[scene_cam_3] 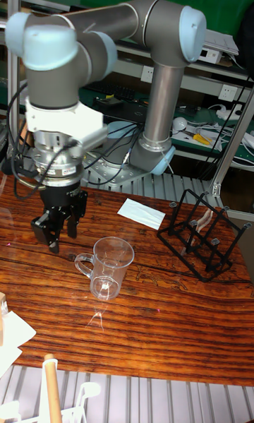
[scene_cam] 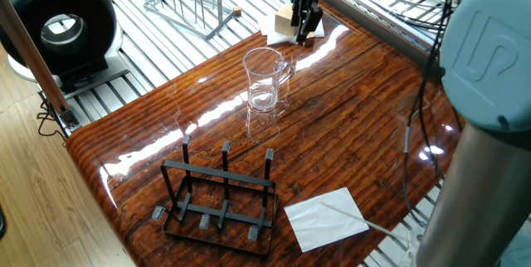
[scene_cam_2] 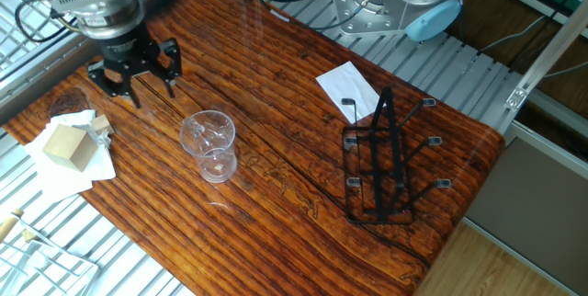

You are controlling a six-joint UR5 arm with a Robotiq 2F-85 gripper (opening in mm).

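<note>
A clear glass mug (scene_cam: 263, 84) stands upright on the brown wooden table, its handle (scene_cam_3: 84, 265) on the side toward my gripper. Above the tabletop beside the mug hangs my black gripper (scene_cam_2: 154, 101), pointing down. Its two fingers are spread wide, with nothing between them, and it does not touch the mug. Across the table from it sits a black wire rack (scene_cam_2: 375, 172) with several upright prongs, empty of cups. A white sheet (scene_cam: 326, 219) lies flat by the rack.
Wooden blocks (scene_cam_2: 72, 147) rest on a white cloth (scene_cam_2: 55, 181) at the table's edge near my gripper. Off the table is a white wire rack (scene_cam: 195, 6). Bare tabletop lies between mug and black rack. Cables hang along my arm.
</note>
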